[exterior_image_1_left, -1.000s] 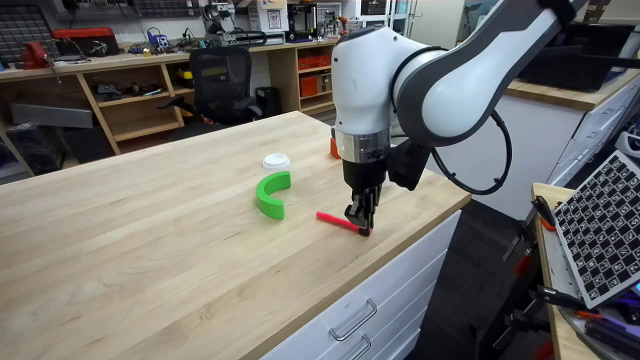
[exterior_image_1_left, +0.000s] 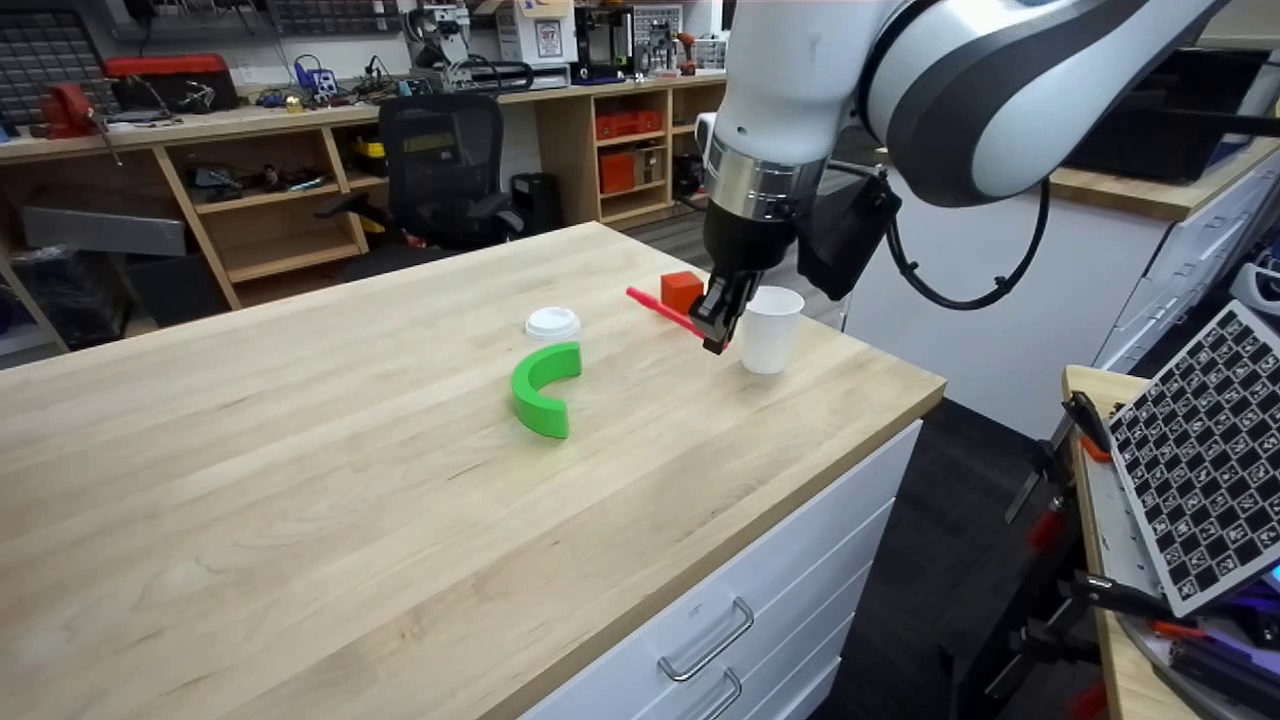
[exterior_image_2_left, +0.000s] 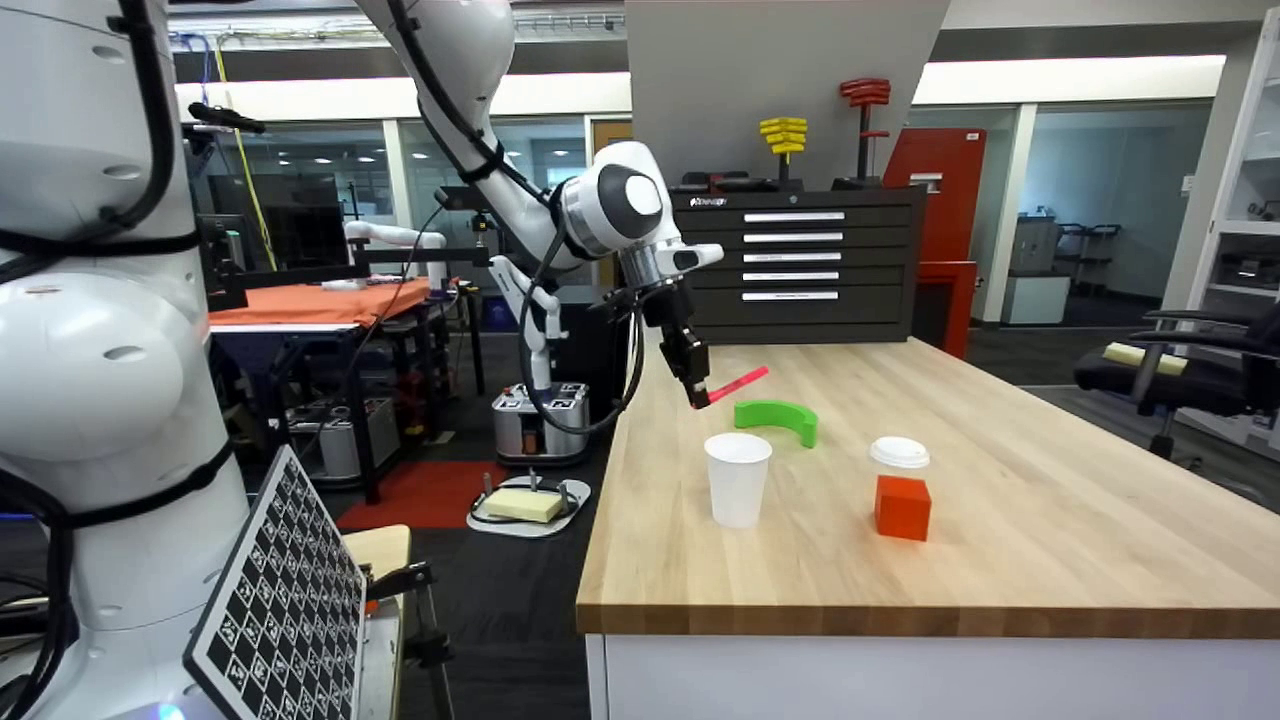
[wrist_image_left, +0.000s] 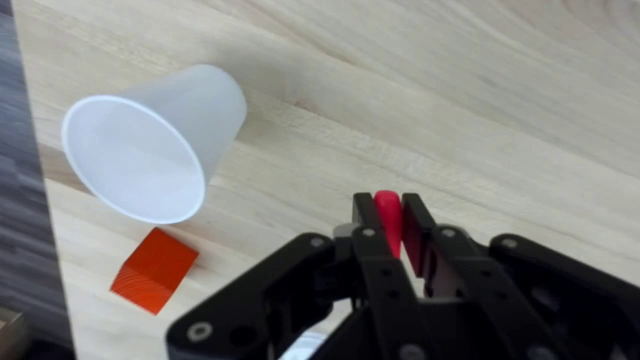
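Held near one end, a thin red stick (exterior_image_1_left: 663, 307) is pinched in my gripper, which is shut on it above the table. In exterior view 2 the stick (exterior_image_2_left: 739, 384) points away from the fingertips and tilts upward. Upright on the table stands an empty white cup (wrist_image_left: 135, 159), to the left of my gripper in the wrist view. An orange-red block (wrist_image_left: 155, 270) lies close to the cup.
A green half-ring (exterior_image_1_left: 539, 390) and a white lid (exterior_image_1_left: 553, 323) lie on the wooden table (exterior_image_1_left: 360, 480). The table's edge (exterior_image_2_left: 960, 620) runs close to the cup. Much of the tabletop is bare.
My gripper has risen from the tabletop, lifting the red stick with it. The stick lay low at the table before. The cup and block now show more clearly; the half-ring and lid have not moved.
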